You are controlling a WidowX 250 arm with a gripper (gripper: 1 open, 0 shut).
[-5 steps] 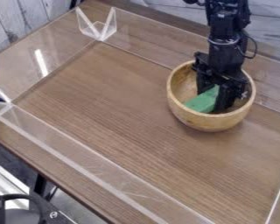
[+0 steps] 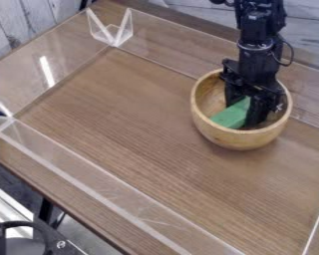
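Note:
A round wooden bowl [image 2: 206, 127] stands on the right half of the wooden table. In it lies a green object [image 2: 231, 115]. My black gripper [image 2: 255, 105] reaches down from the top into the bowl, at the green object's right end. Its fingertips are dark and partly hidden, so whether they are closed on the green object is hard to see.
A clear V-shaped holder [image 2: 109, 28] stands at the back left. Black cables or parts [image 2: 16, 239] lie at the bottom left corner. The middle and front of the table are clear.

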